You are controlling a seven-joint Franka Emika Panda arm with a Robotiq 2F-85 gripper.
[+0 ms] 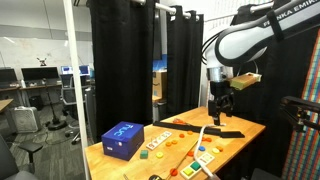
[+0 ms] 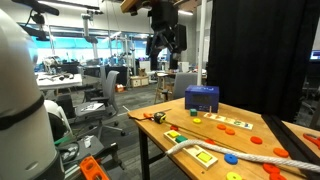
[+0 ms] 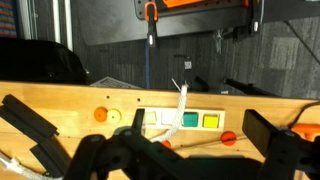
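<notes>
My gripper hangs over the table's near edge, its two dark fingers (image 3: 262, 134) wide apart in the wrist view. No object is held between them. Below it lies a white cord (image 3: 179, 118), crossing a pale block tray (image 3: 140, 117) with a green and a yellow block in it. In the first exterior view the gripper (image 1: 217, 115) appears above the right part of the wooden table (image 1: 225, 145). A blue box (image 1: 122, 140) stands at the table's left end. The second exterior view has the gripper (image 2: 157, 46) well above the tabletop.
Several coloured discs, such as a blue one (image 2: 231, 159) and a red one (image 3: 229, 137), lie scattered about. Black flat strips (image 3: 35, 128) rest on the table. A black curtain (image 2: 270, 50) hangs behind it. Open floor borders the near edge.
</notes>
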